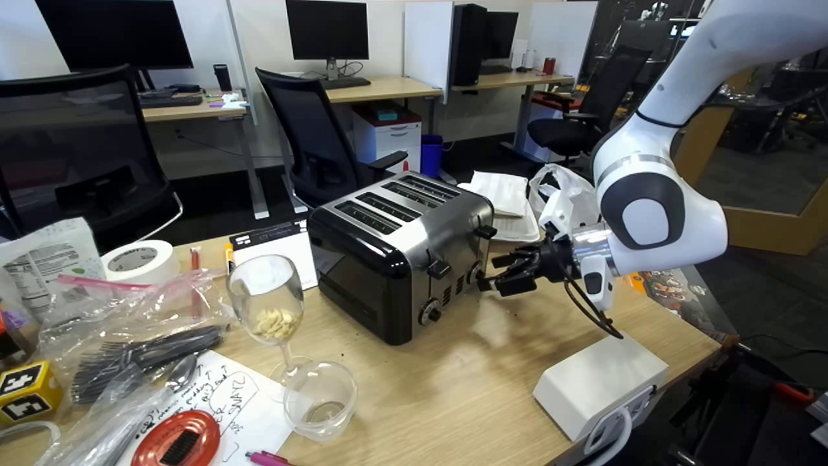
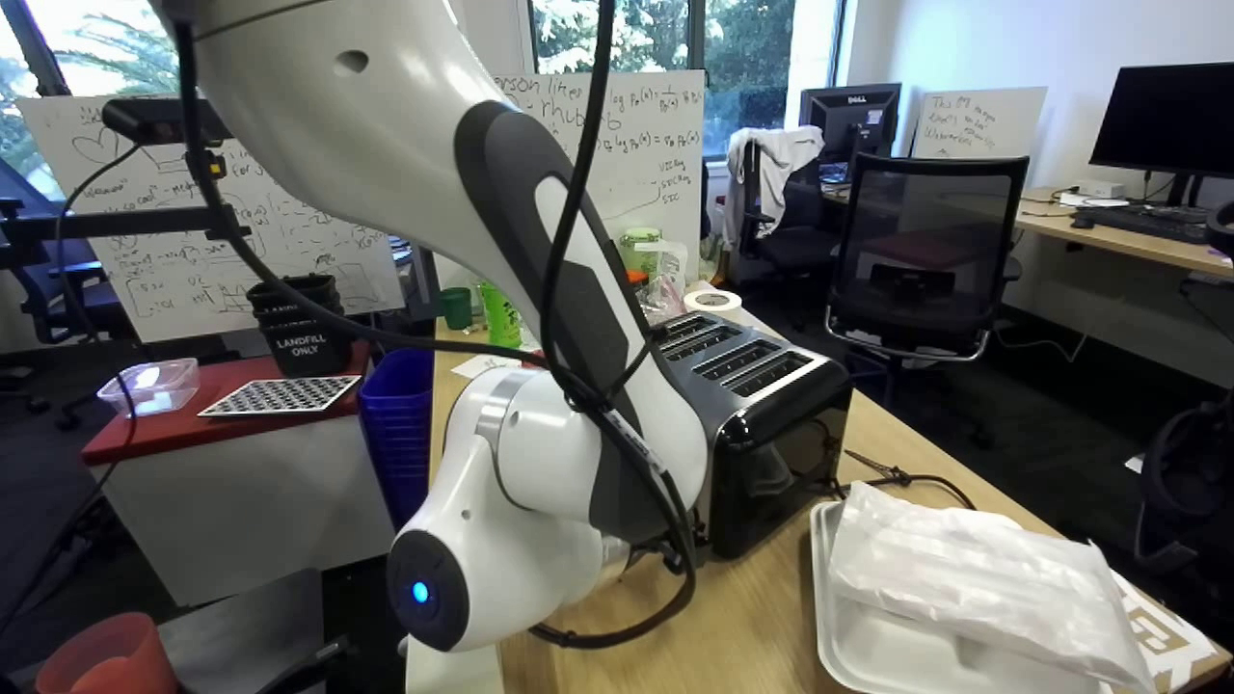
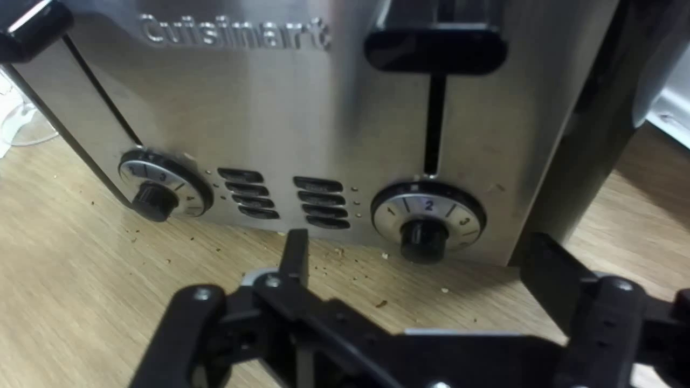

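Note:
A black and steel four-slot toaster (image 1: pixel 403 241) stands upright on the wooden table. In the wrist view its front panel carries two numbered dials, the right one with a black knob (image 3: pixel 423 241) and the left one with another black knob (image 3: pixel 154 201). Above the right dial is a black lever (image 3: pixel 436 52). My gripper is open in front of the right dial, one finger to each side, with that knob lying in the gap as seen from the wrist. Whether the fingertips touch the panel I cannot tell. In exterior view 2 my arm hides the gripper.
A wine glass (image 1: pixel 268 299) and a clear plastic cup (image 1: pixel 319 400) stand left of the toaster. Behind my gripper lies a white tray (image 2: pixel 827 578). A white box (image 1: pixel 601 380) sits at the table's near right edge. Bare tabletop lies in front of the toaster.

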